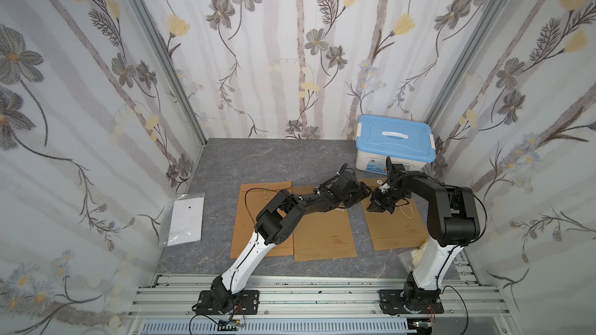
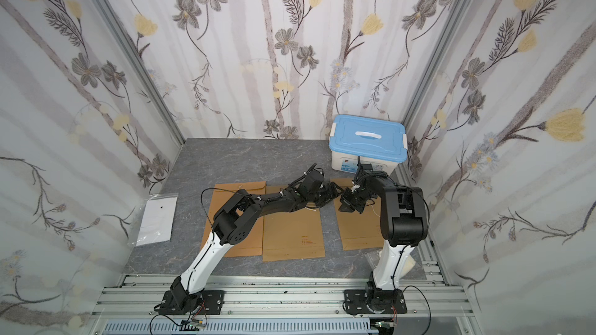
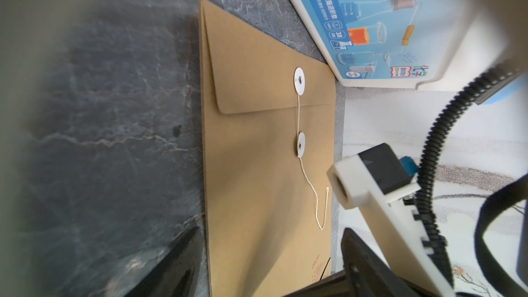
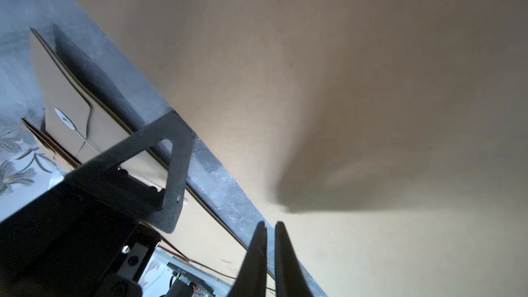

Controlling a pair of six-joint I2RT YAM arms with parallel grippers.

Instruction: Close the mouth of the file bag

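The rightmost brown file bag [image 1: 400, 235] lies on the grey table. In the left wrist view its flap [image 3: 258, 71] is folded down, with a white button [image 3: 299, 80] on it. A second button [image 3: 300, 144] sits below on the body. A thin string [image 3: 298, 112] runs between the buttons and trails loosely below the lower one. My left gripper is above the bag's left side, its fingers apart and empty. My right gripper is shut over the bag, nothing visible between its fingertips. From above, both grippers [image 1: 365, 191] are close together.
A lidded blue-and-white box [image 1: 395, 139] stands just behind the bag. Two more brown file bags [image 1: 326, 238] lie to the left, partly under my left arm. A clear plastic sleeve [image 1: 185, 220] is at the far left. The back left of the table is bare.
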